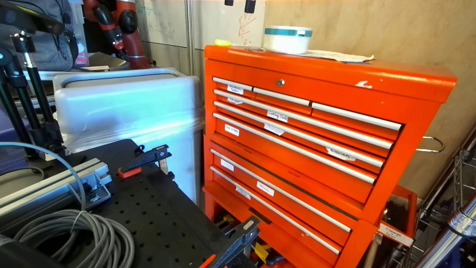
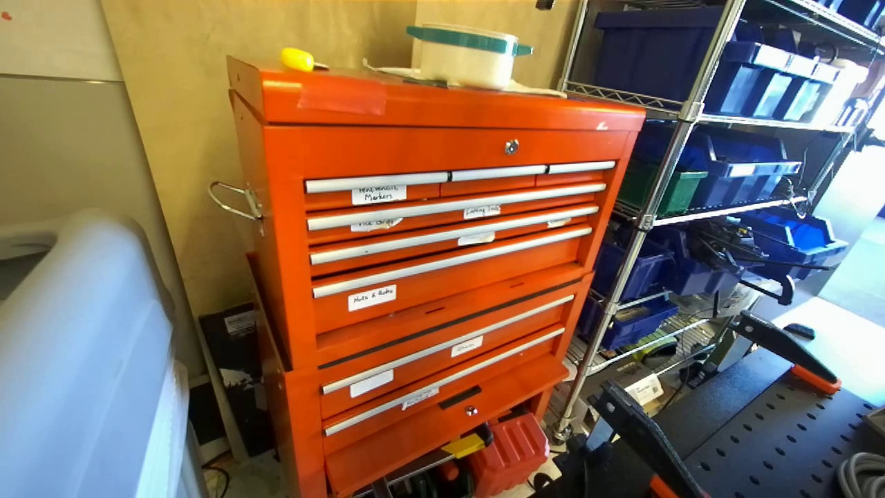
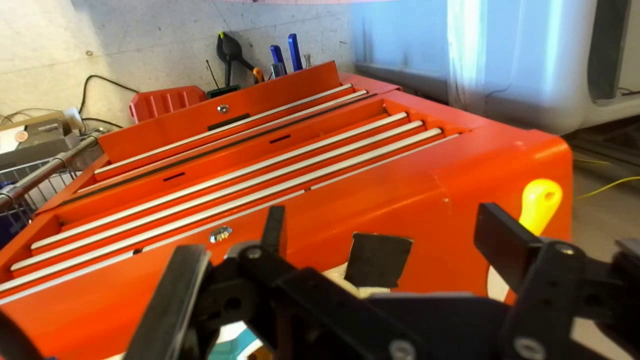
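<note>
My gripper stands open above the orange-red tool chest (image 3: 456, 252), its black fingers spread apart in the wrist view with nothing between them. At the top edge of exterior view 1, two dark fingertips (image 1: 250, 6) show high over the chest; the rest of the arm is out of frame. A white tub with a teal rim (image 1: 288, 40) rests on the chest top beside a pale cloth (image 1: 341, 56). Towards one end of the top lies a small yellow object (image 2: 296, 59), seen beyond one finger in the wrist view. The chest's drawers look shut.
A black perforated table (image 1: 160, 214) with clamps (image 1: 145, 160) and coiled grey cable (image 1: 102, 241) stands in front of the chest. Beside the chest is a wrapped white case (image 1: 129, 107). Wire shelving with blue bins (image 2: 738, 170) flanks the other side. Open air lies above the chest.
</note>
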